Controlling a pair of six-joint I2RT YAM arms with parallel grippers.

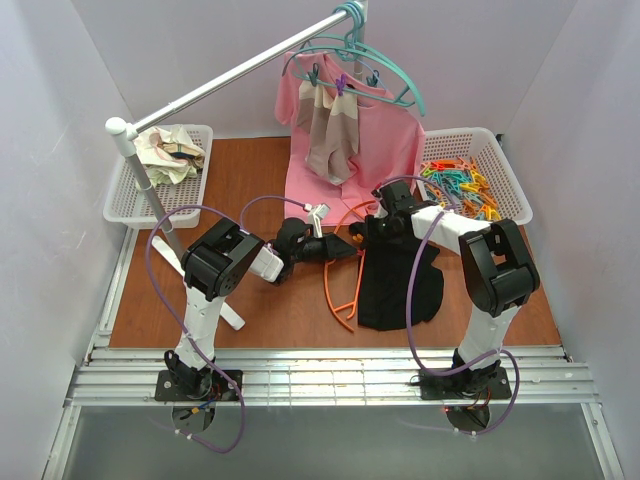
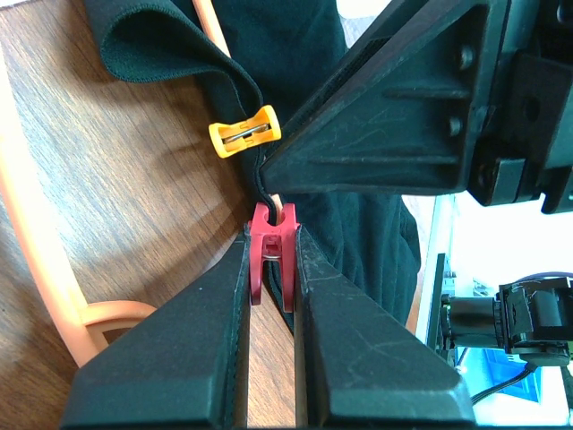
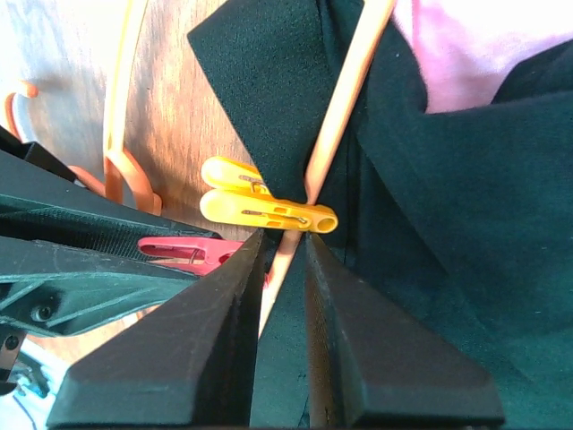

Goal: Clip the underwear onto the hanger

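Black underwear [image 1: 398,290] lies on the table along an orange hanger [image 1: 330,300], the hanger's bar [image 3: 349,81] over the cloth near its edge. A yellow clip sits on bar and cloth, also seen in the right wrist view. My left gripper is shut on a red clothespin [image 3: 185,253] at that edge, below the yellow clip. My right gripper is shut beside the yellow clip, close above the bar; whether it holds anything is hard to tell.
A white basket of clothespins [image 1: 462,182] stands at right, one with cloths [image 1: 170,155] at left. A rack [image 1: 240,70] carries teal hangers and garments above a pink cloth [image 1: 390,140]. A white bar [image 1: 225,310] lies at the left front.
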